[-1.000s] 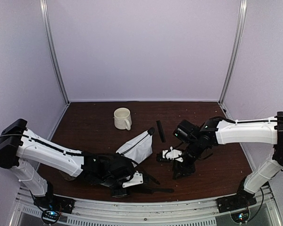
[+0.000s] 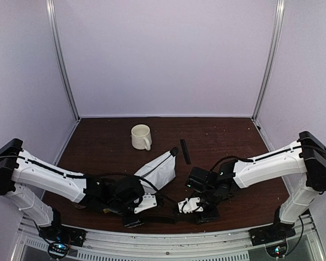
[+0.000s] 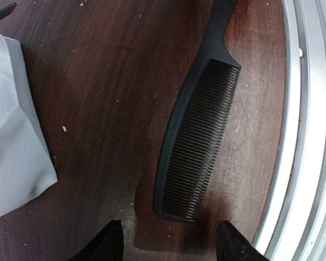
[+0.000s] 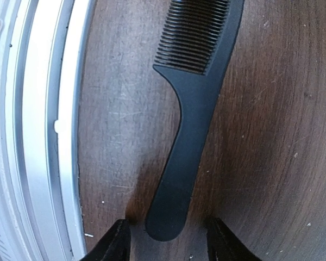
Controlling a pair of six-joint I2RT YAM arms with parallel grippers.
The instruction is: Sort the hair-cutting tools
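A black comb (image 3: pixel 193 141) (image 4: pixel 179 152) lies flat on the table's front strip, between the grippers in the top view. My left gripper is open at the comb's toothed end, fingers either side of it. My right gripper is open around the rounded tip of the comb's handle, nothing gripped. Behind them lie a white pouch (image 2: pixel 157 171) and a second dark comb (image 2: pixel 185 151).
A white mug (image 2: pixel 140 136) stands at the back left. The metal rail (image 3: pixel 299 125) runs along the front edge beside the comb. The back and right of the table (image 2: pixel 228 136) are mostly clear.
My right arm has moved down and toward the front, to the comb's handle. My left arm has shifted slightly to the left.
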